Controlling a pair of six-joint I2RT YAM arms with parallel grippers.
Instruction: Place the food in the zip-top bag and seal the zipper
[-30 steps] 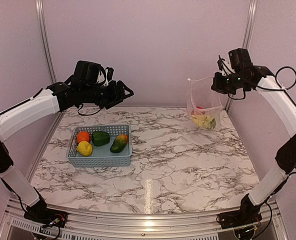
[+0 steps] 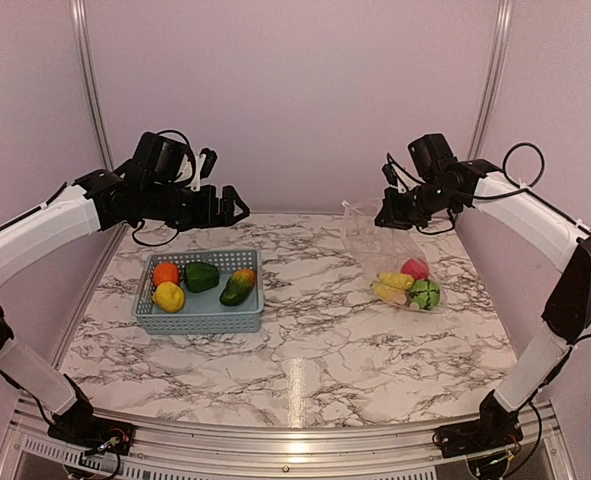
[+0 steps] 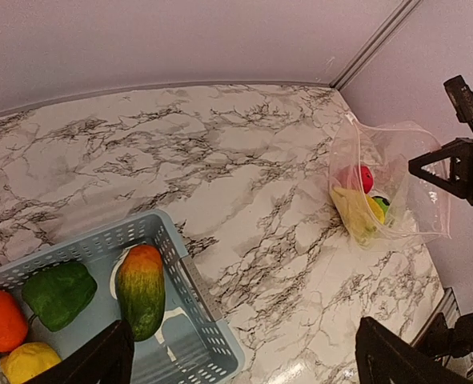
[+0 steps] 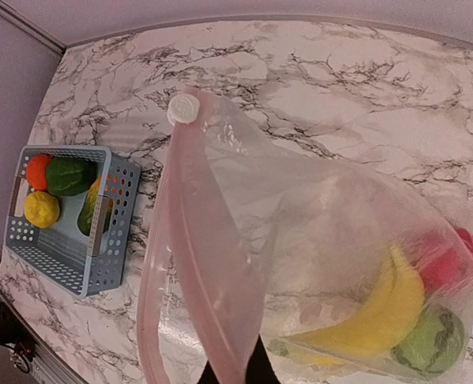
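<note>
The clear zip top bag (image 2: 360, 230) hangs from my right gripper (image 2: 383, 218), which is shut on its pink-tinted rim. Its lower part rests on the table, and the mouth (image 3: 392, 126) gapes toward the left side. Inside lie yellow bananas (image 4: 380, 316), a red fruit (image 4: 452, 260) and a green round one (image 4: 430, 340), all seen through the plastic. A white slider (image 4: 184, 108) sits at one end of the zipper. Above the basket's far side, my left gripper (image 2: 230, 207) stands open and empty, its fingers (image 3: 104, 352) wide apart.
A grey-blue basket (image 2: 197, 322) on the left holds an orange fruit (image 2: 165, 272), a yellow lemon-like one (image 2: 168, 297), a green pepper (image 2: 201, 277) and a green-orange papaya (image 2: 238, 288). Bare marble table (image 2: 310, 290) separates basket and bag. Walls enclose the back and sides.
My right gripper has come down and leftward with the bag, bringing the food in it from the back to nearer the table's middle right. The left gripper has shifted slightly left and opened wider.
</note>
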